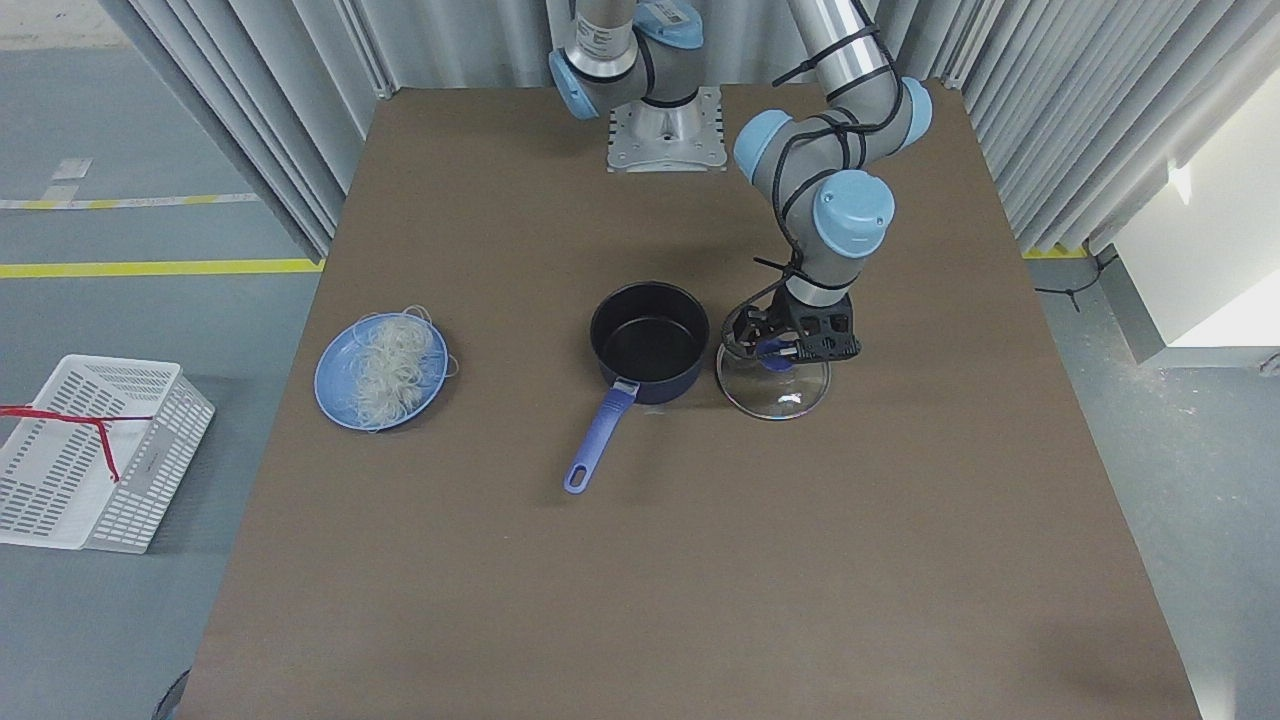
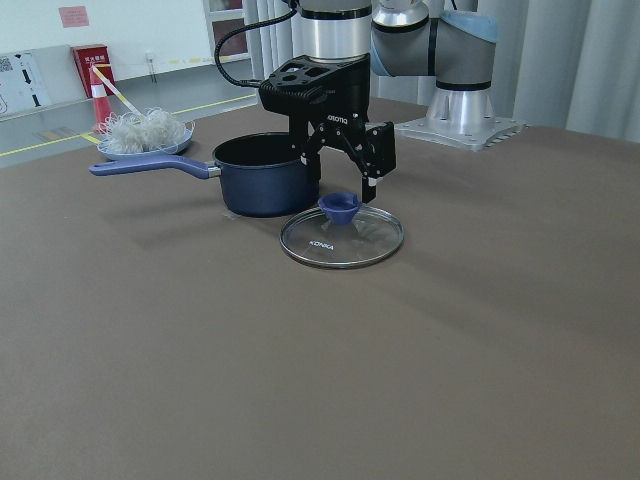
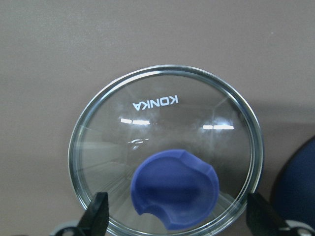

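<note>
The glass lid (image 3: 162, 118) with its blue knob (image 3: 174, 189) lies flat on the table, right of a dark saucepan (image 1: 648, 336) in the front view; the pan's blue handle points toward the viewer. My gripper is open above the lid, its fingers either side of the knob and apart from it in the wrist view. In the left view the gripper (image 2: 340, 170) hangs just over the knob.
A blue plate (image 1: 348, 360) of pale stringy noodles sits at the table's left. The base of my own arm (image 1: 666, 144) is at the back. The front and right of the table (image 1: 840, 576) are clear. A white basket (image 1: 156, 480) stands on the floor.
</note>
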